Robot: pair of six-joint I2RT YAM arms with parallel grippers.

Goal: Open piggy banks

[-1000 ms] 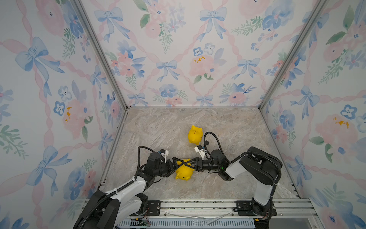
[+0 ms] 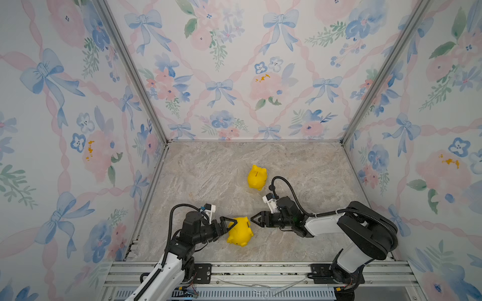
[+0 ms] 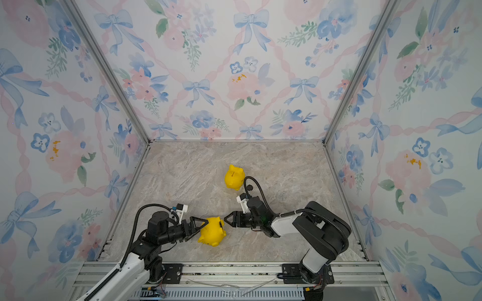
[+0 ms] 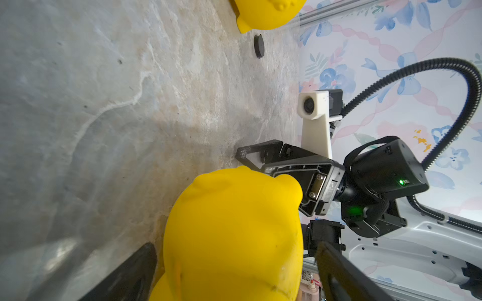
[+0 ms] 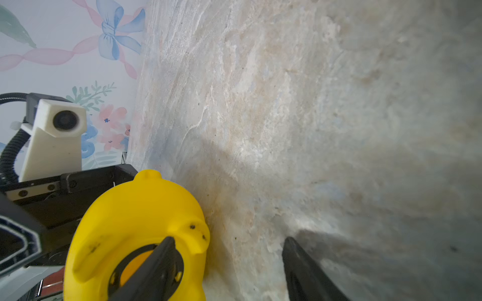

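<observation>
The near yellow piggy bank [image 2: 240,233] lies tilted between my two grippers, its underside facing right. In the right wrist view, that underside shows a black ring [image 5: 176,285] around an orange centre. My left gripper has one blurred finger at each side of the bank; contact with it is not clear. My right gripper stands open at the bank's right, one finger [image 5: 159,273] overlapping the ring in its view and bare floor between its fingers. A second yellow piggy bank [image 2: 257,177] sits upright farther back, coin slot upward.
A small black disc [image 4: 259,46] rests on the floor near the far bank, close to the right arm's cable in the top views. Patterned walls enclose the marbled floor [image 2: 200,165]. Free room lies at the back left and back right.
My left gripper has come toward the front and left. The right one has moved down and to the right; the far bank has not moved.
</observation>
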